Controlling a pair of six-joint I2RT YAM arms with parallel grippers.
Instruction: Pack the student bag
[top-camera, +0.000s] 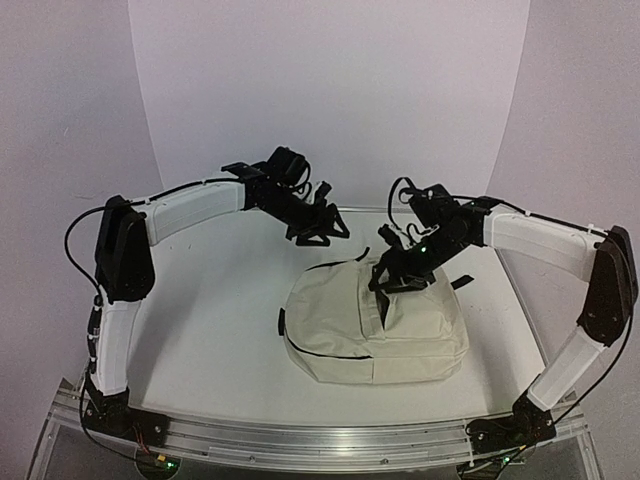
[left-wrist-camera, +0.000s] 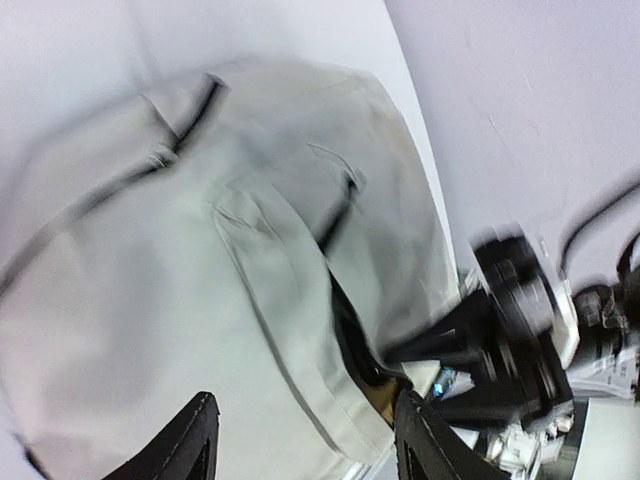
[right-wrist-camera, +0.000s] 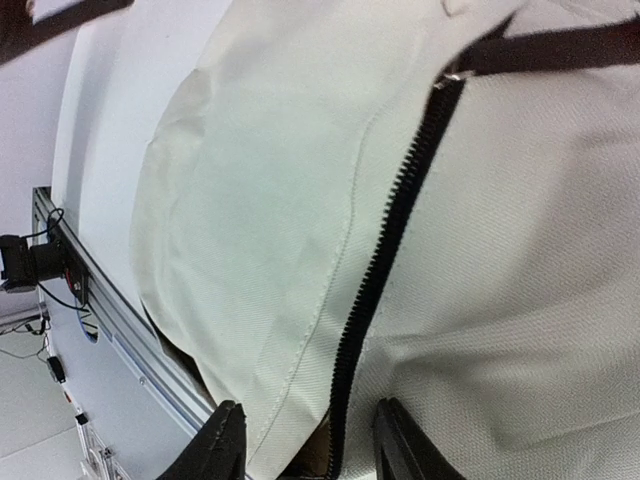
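Note:
A cream student bag (top-camera: 330, 310) lies on the table, its zipped opening (top-camera: 383, 309) gaping slightly near the middle. In the right wrist view the black zipper (right-wrist-camera: 385, 240) runs down between my right gripper's spread fingers. Over the opening's upper part, the right gripper (top-camera: 388, 286) stands open, fingers apart on either side of the zipper edge; whether they touch the cloth cannot be told. My left gripper (top-camera: 333, 232) hovers beyond the bag's far edge, open and empty. Something brown (left-wrist-camera: 382, 398) shows inside the opening; most of the inside is hidden.
A dark strap (top-camera: 462, 282) sticks out at the bag's right, and a black tab (top-camera: 282, 321) at its left. The white table (top-camera: 215, 330) is bare left of the bag. A metal rail (top-camera: 300, 432) edges the front.

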